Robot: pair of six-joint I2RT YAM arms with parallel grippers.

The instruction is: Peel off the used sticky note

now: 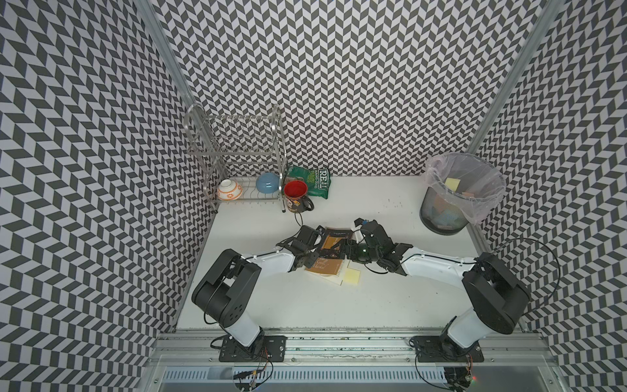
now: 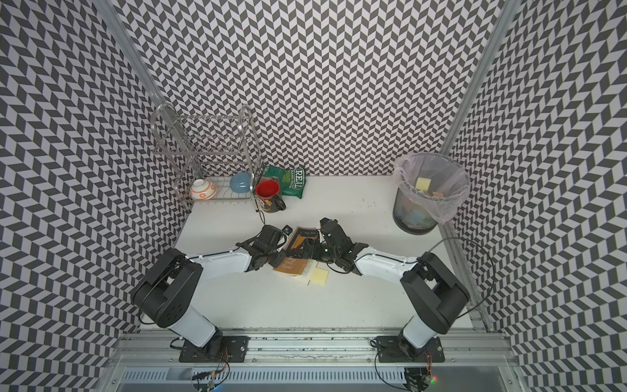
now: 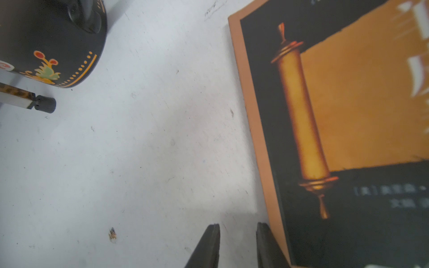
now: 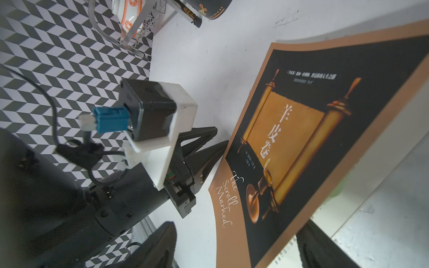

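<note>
The brown-and-black book (image 4: 290, 134) lies on the table, its front cover lifted over pale pages. A yellow sticky note (image 1: 351, 276) shows at its lower right in both top views. My left gripper is at the book's left edge; whether its fingertips grip anything is unclear. My right gripper is over the book's right side, fingers apart around the cover's edge, their tips partly out of focus.
A black mug (image 1: 295, 194), a green bag (image 1: 318, 179) and a wire rack (image 1: 215, 153) with bowls stand at the back left. A lined bin (image 1: 444, 215) stands at the back right. The table's front is clear.
</note>
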